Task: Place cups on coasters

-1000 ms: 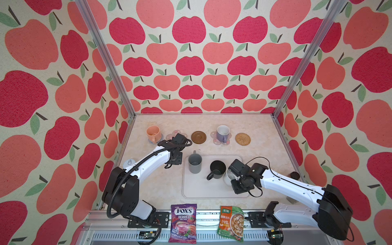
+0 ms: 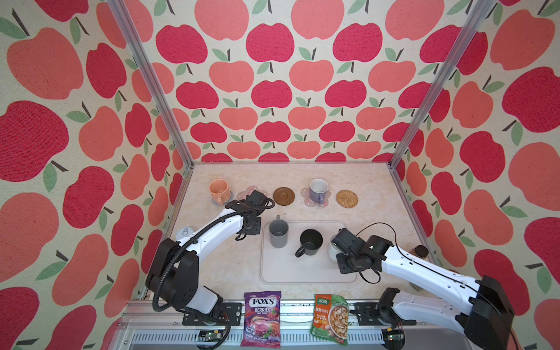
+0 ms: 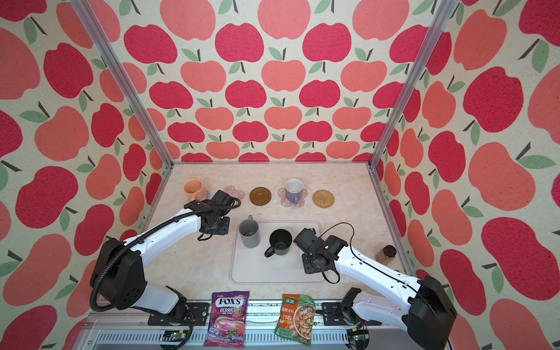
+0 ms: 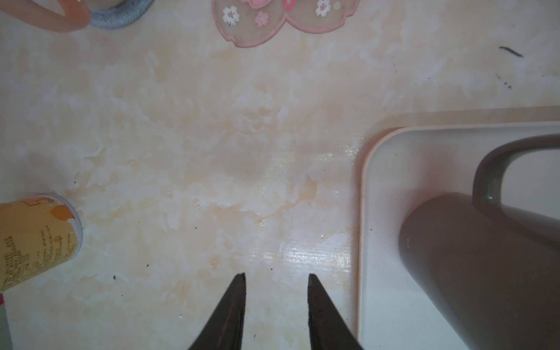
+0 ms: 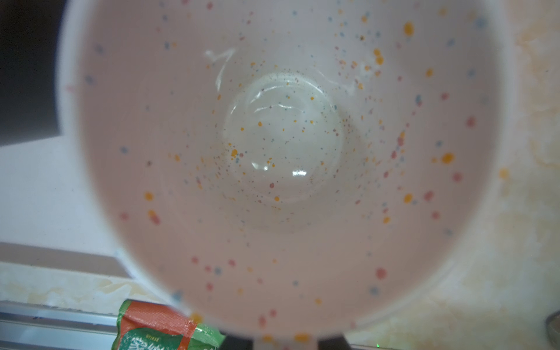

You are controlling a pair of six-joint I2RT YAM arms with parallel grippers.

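Note:
My right gripper is shut on the handle of a white speckled cup (image 5: pixel 280 233), which stands upright and fills the right wrist view. In the top left view, that cup is mostly hidden behind the arm at the tray's right side. A grey cup (image 2: pixel 278 234) and a black cup (image 2: pixel 311 240) sit in the tray. My left gripper is open and empty, left of the tray. An orange cup (image 2: pixel 220 190) rests on a grey coaster, a lavender cup (image 2: pixel 318 190) on a pink flower coaster (image 2: pixel 305 197). Bare coasters: pink flower (image 4: pixel 280 17), brown (image 2: pixel 284 196), woven (image 2: pixel 347 199).
The pale tray (image 2: pixel 285 274) has a raised rim. A labelled can (image 4: pixel 40 239) stands at left; a dark-lidded jar (image 3: pixel 386 254) stands at right. Two snack bags (image 2: pixel 262 318) lie along the front rail. Table between tray and coasters is clear.
My right gripper and the white cup have shifted right and slightly back, away from the black cup. The left arm and other cups look unmoved.

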